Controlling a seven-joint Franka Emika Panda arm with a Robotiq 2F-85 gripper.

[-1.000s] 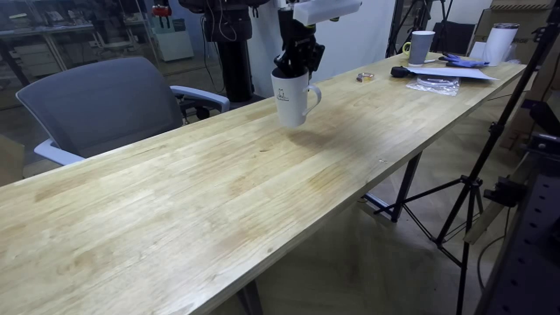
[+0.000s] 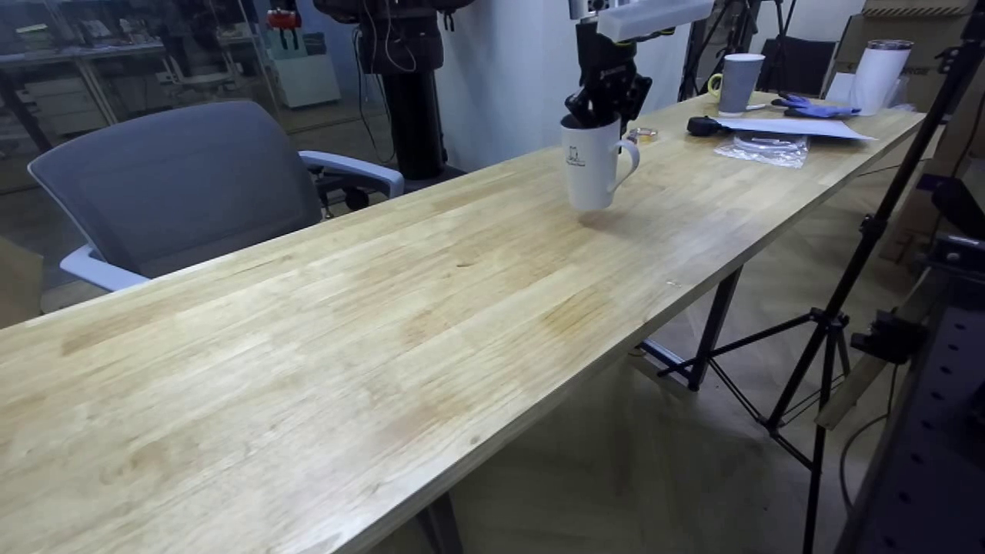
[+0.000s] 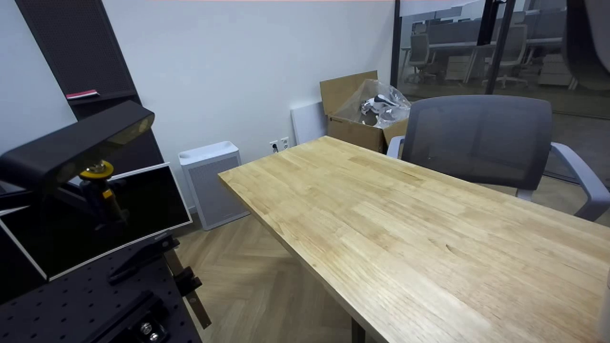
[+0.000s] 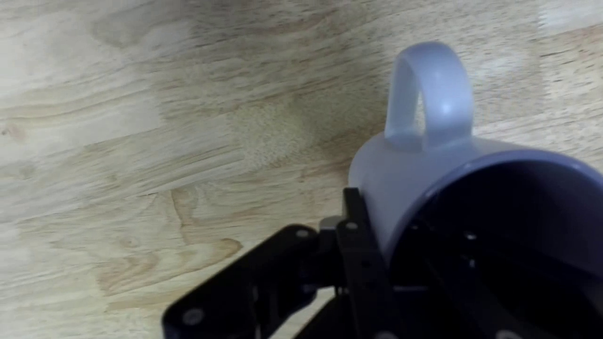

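A white mug (image 2: 589,171) with a small dark print hangs just above the wooden table (image 2: 397,305), close to upright, its handle towards the right in exterior view 1. My gripper (image 2: 596,125) is shut on the mug's wall from above. In the wrist view one dark finger (image 4: 362,248) lies against the outside of the mug (image 4: 390,178), while the other reaches into the dark inside, where its tip is hard to make out. The mug's handle (image 4: 446,96) points away from the fingers. Only a sliver of a pale shape shows at the right edge of exterior view 2.
Behind the mug lie a small ring-like item (image 2: 643,135), a plastic bag (image 2: 764,151), paper (image 2: 803,128) and blue gloves (image 2: 817,109). A grey cup (image 2: 739,83) and a white tumbler (image 2: 879,78) stand farther back. The table's near part is bare.
Mug and gripper have moved right and farther back along the table in exterior view 1. The mug is now closer to the tabletop, its shadow tighter beneath it. The grip looks the same.
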